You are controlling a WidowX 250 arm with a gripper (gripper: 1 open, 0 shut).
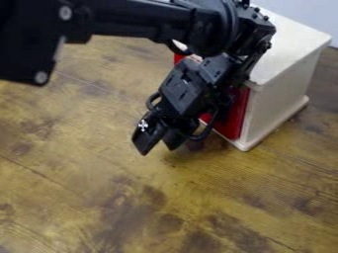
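My black gripper (161,132) hangs low in front of a white wooden box (278,89) with a red front panel (232,117). Its fingers point down and to the left, just outside the box's front, and whether they are apart or closed is hard to make out. The arm hides much of the red panel and part of the box top.
The wooden table (93,188) is bare to the left and in the foreground. A pale wall (309,16) shows at the top right behind the box.
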